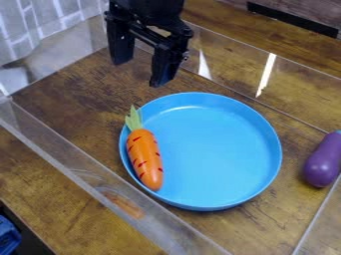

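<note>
My black gripper hangs over the back of the wooden board, open, its two fingers spread with nothing seen between them. An orange toy carrot with a pale green top lies on the left part of a light blue plate, which is in front of the gripper. A purple toy eggplant lies at the right edge, to the right of the plate.
Clear plastic walls run along the left side and across the front left. A small blue object shows at the bottom left corner. Bare wood lies left of the plate and behind it at the right.
</note>
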